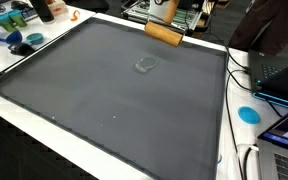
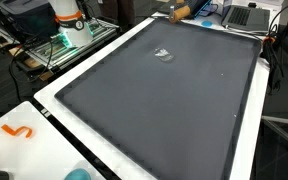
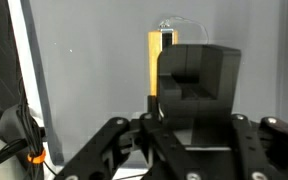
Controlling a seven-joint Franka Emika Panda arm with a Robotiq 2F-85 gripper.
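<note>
An orange-brown bar (image 1: 164,34), with an upright piece of similar colour (image 1: 164,10) above it, is at the far edge of the grey mat. In exterior view 2 the bar (image 2: 179,14) shows at the top edge. My gripper is shut and carries the bar. In the wrist view the bar (image 3: 156,65) runs beside a dark block (image 3: 196,68), which hides the fingertips and part of the bar. A clear round piece (image 1: 145,64), flat on the mat, lies nearer the camera than the bar in exterior view 1; its rim (image 3: 204,31) shows in the wrist view.
Most of the grey mat (image 1: 114,110) is bare. Laptops (image 1: 284,150) and a blue disc (image 1: 249,115) lie beside it at the right. Several small items, among them a blue bowl (image 1: 34,38), stand at the far left. Cables (image 3: 22,135) run along one side.
</note>
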